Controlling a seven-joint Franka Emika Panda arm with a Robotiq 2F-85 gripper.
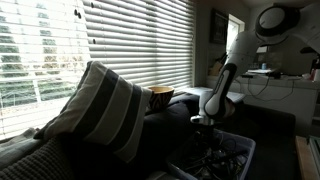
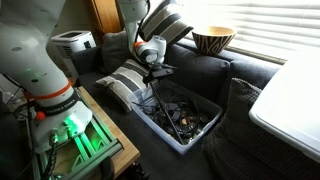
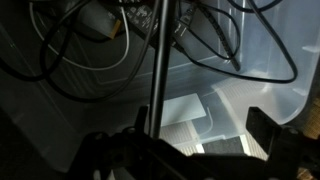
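Note:
A clear plastic bin [image 2: 207, 129] on the dark couch holds a tangle of black cables [image 2: 180, 108] and other dark items. My gripper [image 1: 205, 124] hangs over the bin in exterior view 1. In the wrist view, the gripper is open, its two dark fingers wide apart. A long dark rod [image 3: 160, 75] runs up the picture from beside the left finger; whether they touch I cannot tell. Loose cables [image 3: 225, 65] and the bin's translucent wall lie below. No object shows held between the fingers.
Striped pillows [image 2: 128, 82] lean on the couch near the arm. A patterned bowl [image 2: 212, 39] stands on the couch back by the window blinds. A white surface [image 2: 290, 105] is at the right, and a wooden table edge [image 2: 122, 158] is in front.

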